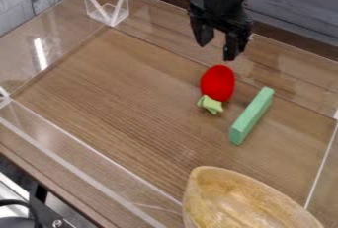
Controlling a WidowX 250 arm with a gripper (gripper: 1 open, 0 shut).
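My black gripper [218,37] hangs at the top middle, pointing down over the wooden table [106,114]. Its fingers are open. Below it lies a red rounded object [216,82], with a small pale green piece [211,104] just beneath it. A long mint-green bar [250,115] lies diagonally to the right.
A large cream-yellow bowl [242,202] sits at the bottom right. A clear plastic V-shaped object [105,5] stands at the back left. The table's left and middle are otherwise clear. A dark rim runs along the back edge.
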